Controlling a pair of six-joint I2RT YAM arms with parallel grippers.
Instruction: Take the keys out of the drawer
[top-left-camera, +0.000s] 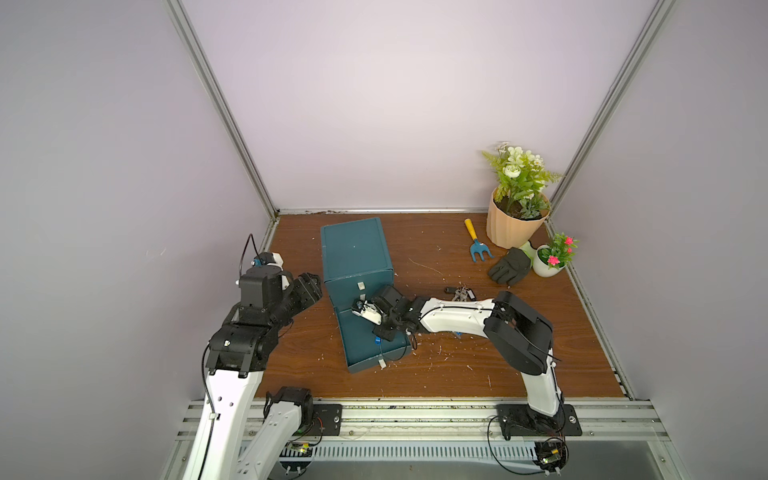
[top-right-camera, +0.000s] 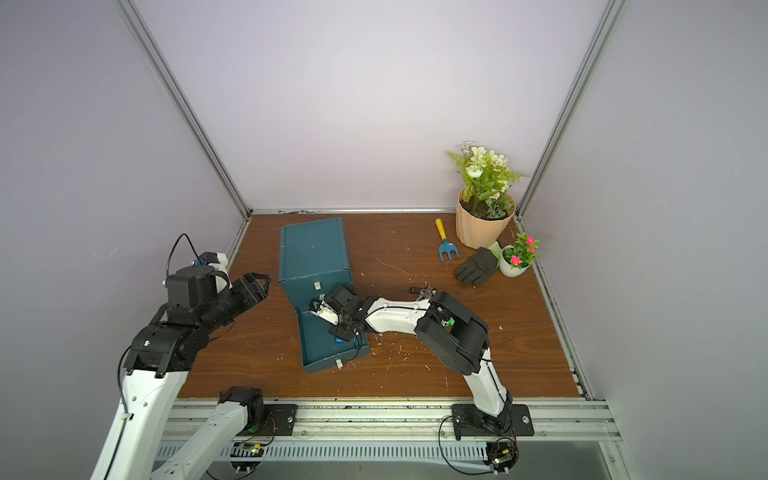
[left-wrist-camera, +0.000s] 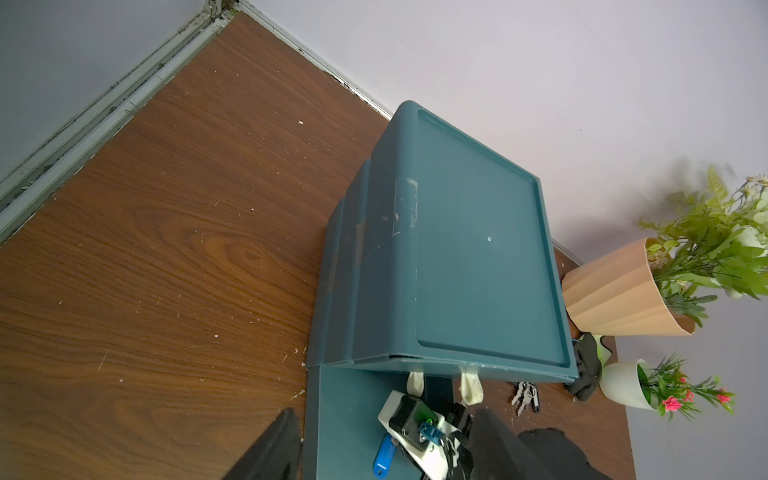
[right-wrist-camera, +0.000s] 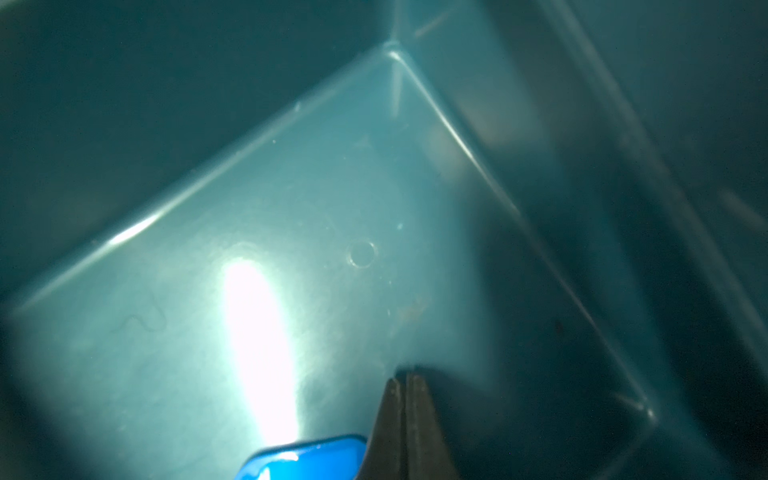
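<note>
The teal drawer unit (top-left-camera: 355, 244) stands with its bottom drawer (top-left-camera: 357, 349) pulled out. My right gripper is down inside that drawer, shut with nothing visible between its fingers, beside a blue object (right-wrist-camera: 312, 456) on the drawer floor. In the left wrist view the blue object (left-wrist-camera: 384, 454) looks elongated. A bunch of keys (left-wrist-camera: 525, 397) lies on the table right of the drawer, partly behind my right arm in the top views. My left gripper (top-left-camera: 308, 289) hangs open over the table left of the drawer, holding nothing.
At the back right stand a large potted plant (top-left-camera: 512, 224) and a small one (top-left-camera: 548, 268), with a dark glove (top-left-camera: 509, 268) and a yellow-handled fork (top-left-camera: 478, 246) nearby. The table left of the drawer unit is clear.
</note>
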